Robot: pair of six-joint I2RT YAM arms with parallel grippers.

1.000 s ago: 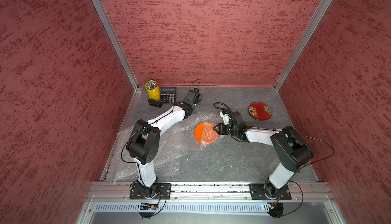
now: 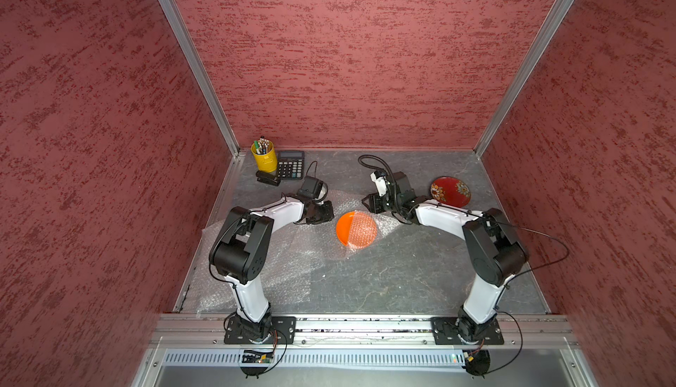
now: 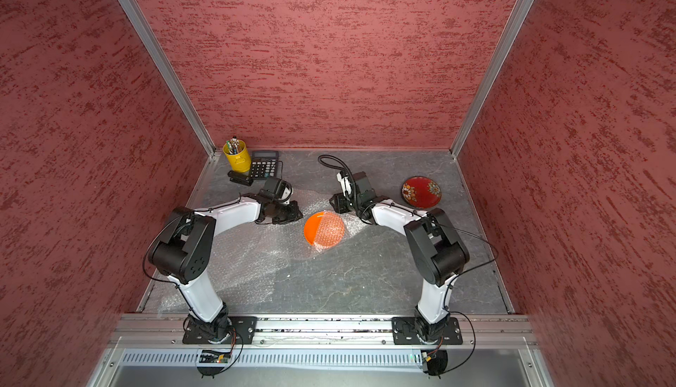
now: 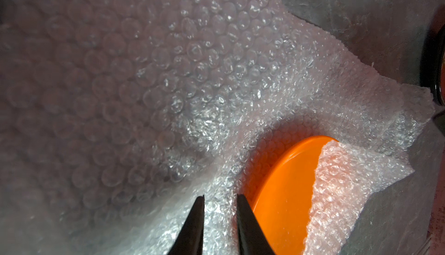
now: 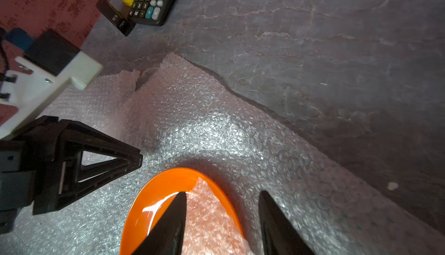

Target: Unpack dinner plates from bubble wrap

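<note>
An orange plate (image 2: pixel 343 228) lies mid-table on a long sheet of bubble wrap (image 2: pixel 278 267). A flap of wrap (image 4: pixel 343 180) covers its right part, leaving the left part bare. Just left of the plate, over the wrap, is my left gripper. Its fingers (image 4: pixel 195 222) stand a little apart; whether wrap is pinched between them does not show. My right gripper is open above the plate's back right side, plate and wrap visible below its parted fingers. The red flowered plate (image 2: pixel 450 192) sits unwrapped at the back right.
At the back left stand a yellow pen cup (image 2: pixel 264 158), a calculator (image 2: pixel 290 166) and a black stapler (image 2: pixel 267 178). The two grippers are close together around the plate. Bare table (image 2: pixel 394 281) lies free at the front right.
The left gripper has come forward and slightly left, down toward the plate's left side. The right gripper has shifted back and a little left. Plate and wrap look unmoved.
</note>
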